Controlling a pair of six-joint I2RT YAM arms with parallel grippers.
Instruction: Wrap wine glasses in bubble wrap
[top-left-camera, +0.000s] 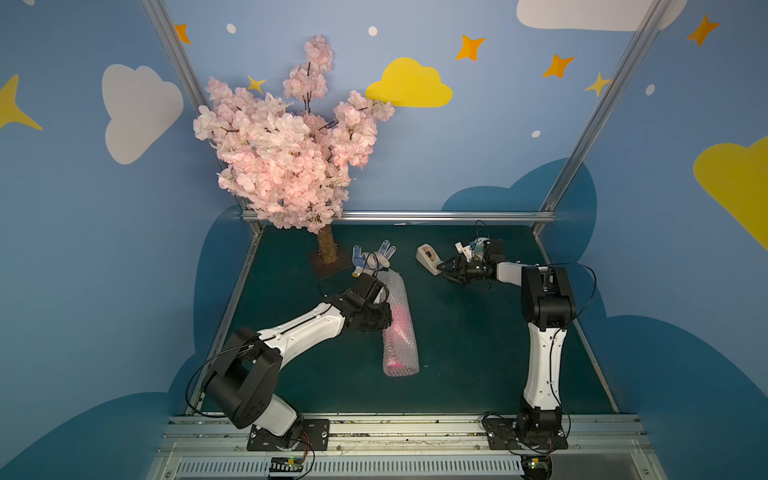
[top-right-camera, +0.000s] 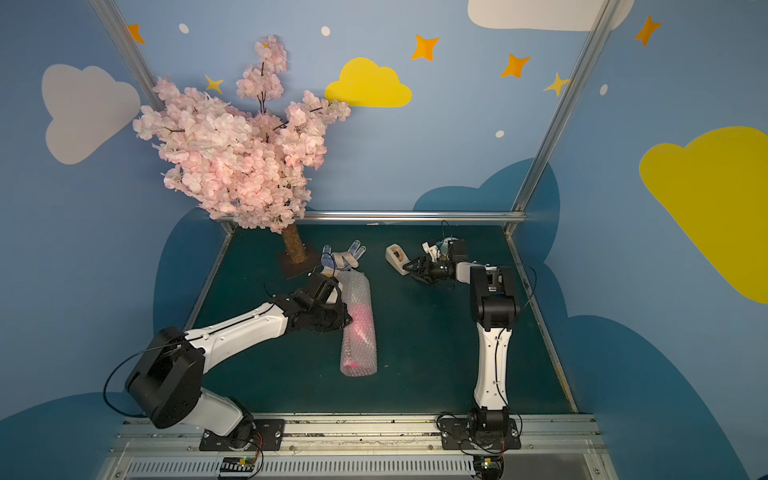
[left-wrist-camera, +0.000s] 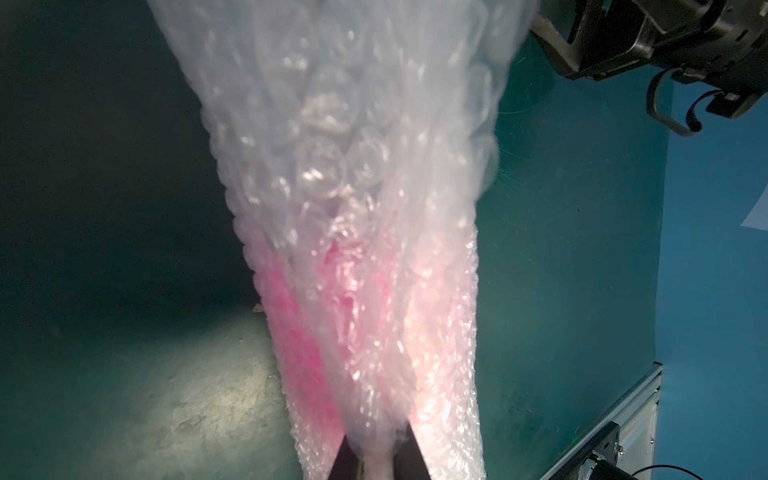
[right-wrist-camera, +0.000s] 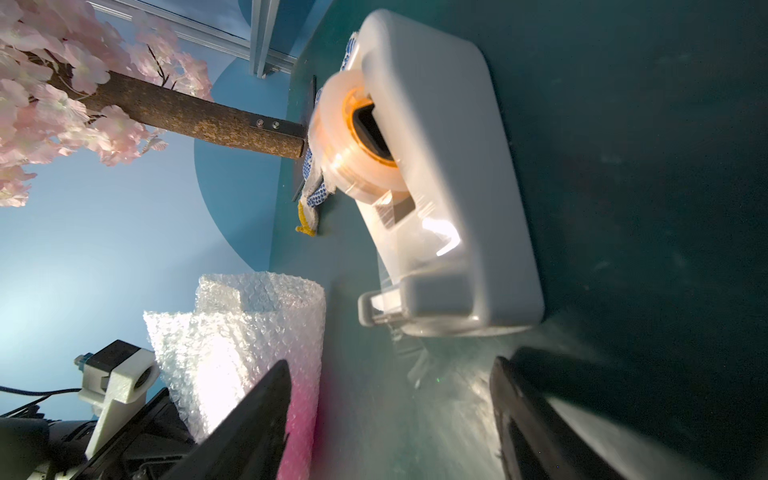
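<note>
A long bubble-wrap roll (top-left-camera: 402, 344) with pink showing through lies lengthwise in the table's middle. My left gripper is shut on a fold of the wrap, seen at the bottom of the left wrist view. My right gripper is part open beside a white tape dispenser (right-wrist-camera: 448, 128), its fingers just short of the dispenser's cutter end, where a clear strip of tape (right-wrist-camera: 416, 360) hangs down. No wine glass can be made out; the pink shape inside the wrap is unclear.
An artificial blossom tree (top-left-camera: 326, 244) stands at the back left on a dark base. Gloves (top-left-camera: 384, 249) lie at the back beside it, behind the wrap. The table (top-left-camera: 472, 344) is clear at front right and middle right.
</note>
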